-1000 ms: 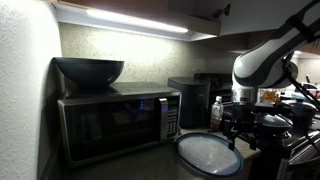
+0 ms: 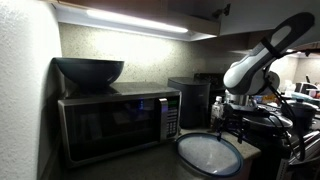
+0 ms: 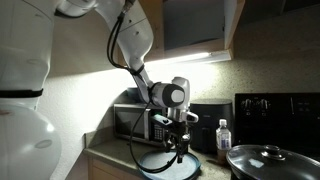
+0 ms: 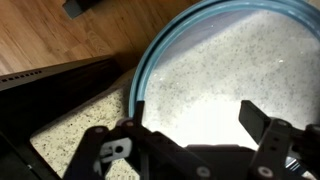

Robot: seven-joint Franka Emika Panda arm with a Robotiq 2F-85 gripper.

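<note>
A round container (image 2: 208, 171) with a blue rim and a pale, speckled inside or top stands at the front of the counter. In exterior view 2 its blue rim (image 3: 150, 166) shows low in the frame, beneath the arm. Above it hangs my gripper, fingers apart and nothing between them. The wrist view looks down on the pale round surface (image 4: 195, 75), which fills much of the picture. Whether the fingertips touch it cannot be told.
A microwave (image 2: 115, 127) with a black bowl (image 2: 88, 72) on top stands at the left. Behind the container are a dark appliance (image 3: 209, 121) and a water bottle (image 3: 223, 138). A lidded pan (image 3: 272, 162) sits on the stove to the right.
The arm has shifted and its upper link now leans further left in exterior view 1. The gripper stays near the blue-rimmed container, which has not moved.
</note>
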